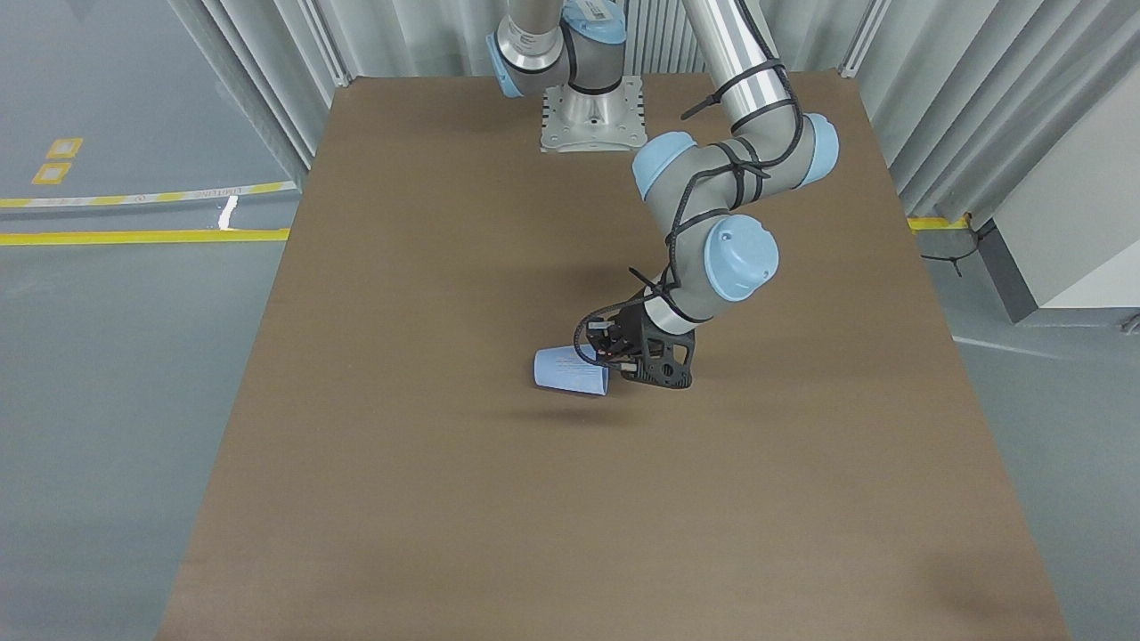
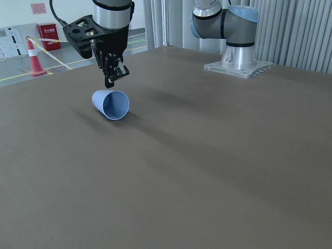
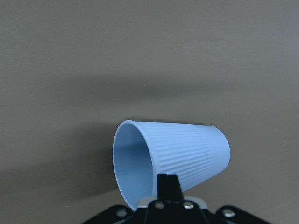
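Note:
A light blue ribbed cup (image 1: 561, 369) (image 2: 101, 101) (image 3: 187, 154) lies on its side on the brown tabletop (image 1: 427, 481) (image 2: 218, 171). My black gripper (image 1: 641, 358) (image 2: 110, 78) hangs just above it, pointing down. In the wrist view the cup's open mouth faces left and the gripper's dark tips overlap its lower edge. I cannot tell whether the fingers are open or shut; nothing shows clearly held.
My arm (image 1: 593, 117) (image 2: 238, 57) stands on a plate at the back of the table. The front and both sides of the tabletop are bare.

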